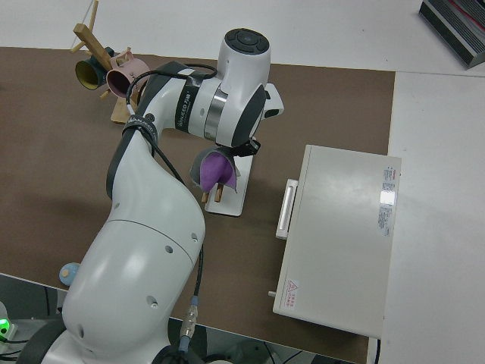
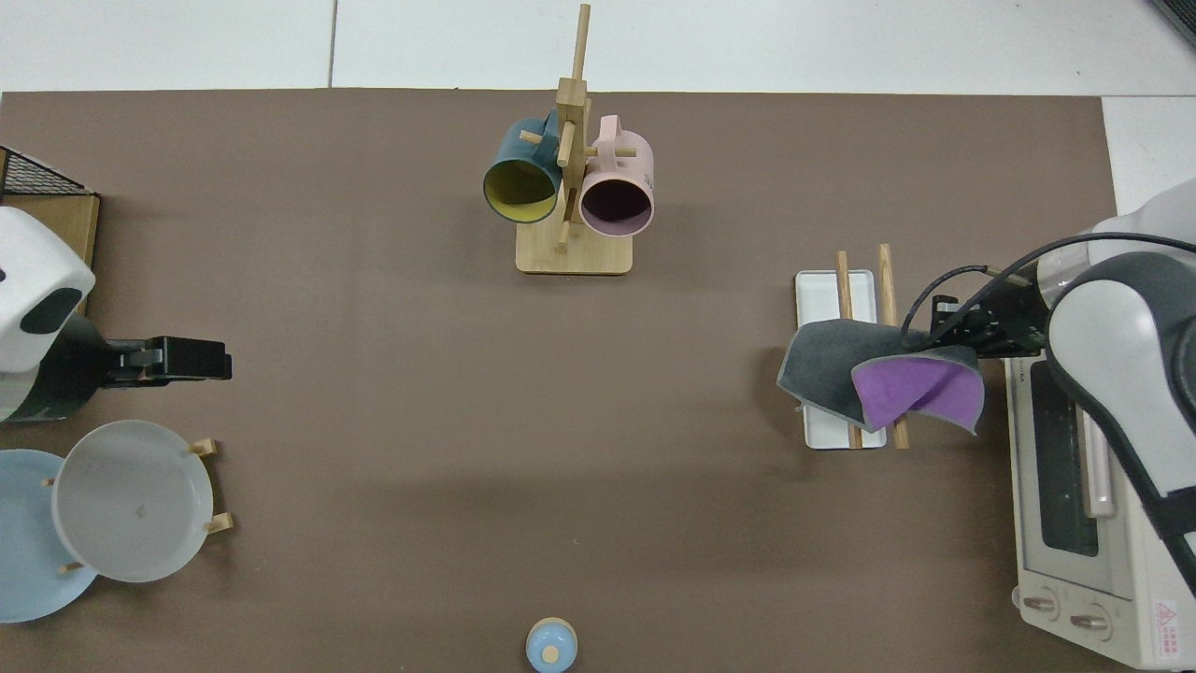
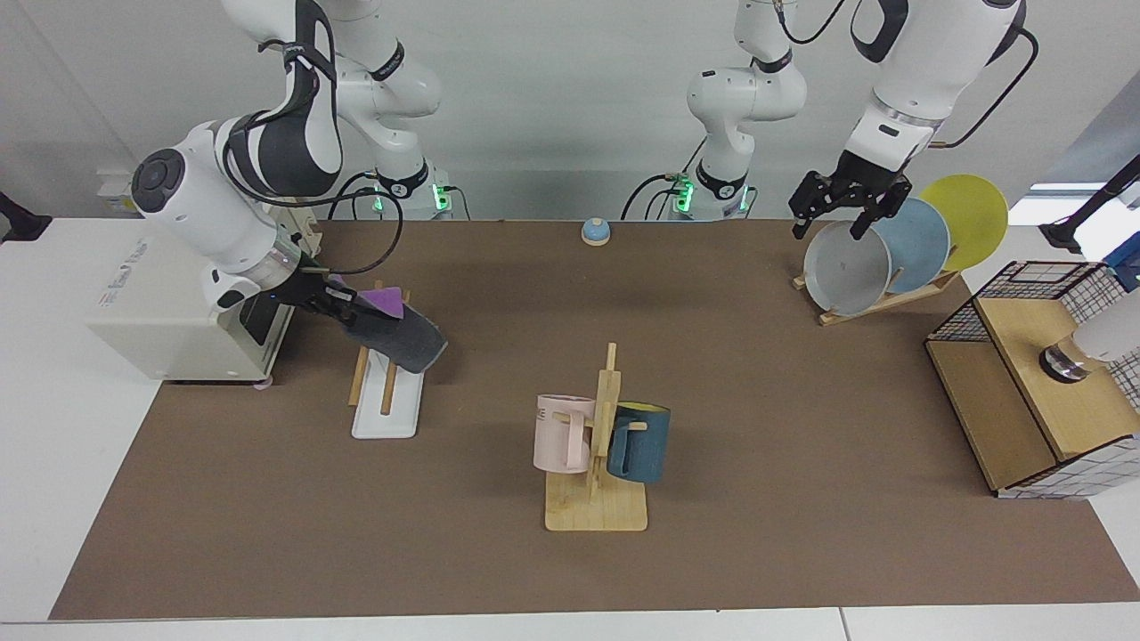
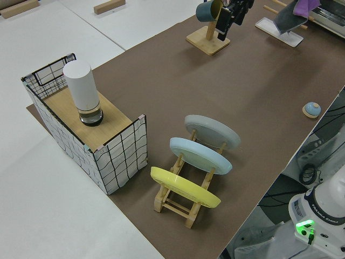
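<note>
A grey and purple cloth (image 2: 832, 372) hangs over a two-bar wooden rack (image 2: 854, 439) on a white base (image 2: 821, 293) in the top view. My right gripper (image 2: 944, 327) is at the cloth's far end, its tips largely hidden by cloth and arm, so I cannot tell how its fingers stand. In the left view that gripper (image 3: 344, 304) reaches into the cloth. My left gripper (image 2: 192, 359) hangs over the left side above the plates, away from the cloth; in the left view its black fingers (image 3: 812, 198) show.
A mug tree (image 2: 574, 260) with two mugs stands at the back centre. A plate rack (image 2: 220, 522) and wire shelf (image 2: 50, 213) are on the left, an oven (image 2: 1065, 606) on the right, a small blue object (image 2: 551, 645) at the front. The middle is clear.
</note>
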